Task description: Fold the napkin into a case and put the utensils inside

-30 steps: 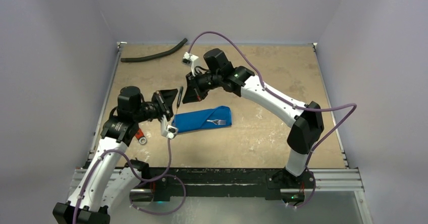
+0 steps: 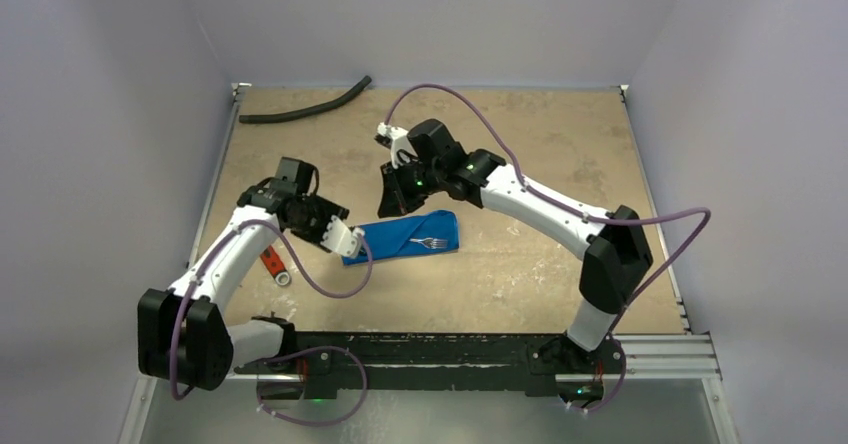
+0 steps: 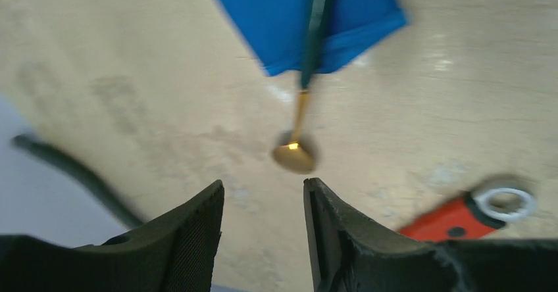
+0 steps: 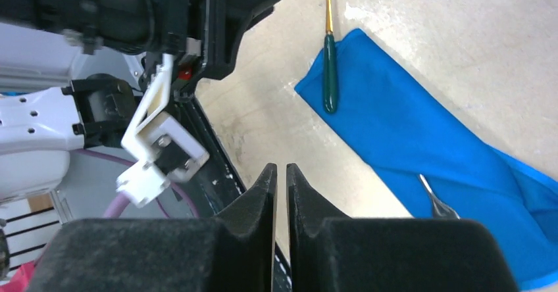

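Observation:
The folded blue napkin lies mid-table with a fork on it. A green-handled spoon with a gold bowl rests across the napkin's left end, its bowl on the tabletop. My left gripper stands open above it, empty and apart from the spoon. My right gripper is over the napkin's upper side, its fingertips close together with nothing seen between them.
A red tool with a metal ring lies left of the napkin. A black tube lies at the back left. The table's right half is mostly clear beneath the right arm.
The spoon, upright between the grippers earlier, now lies on the napkin. My left gripper has moved downward and leftward; my right gripper has moved slightly right and down.

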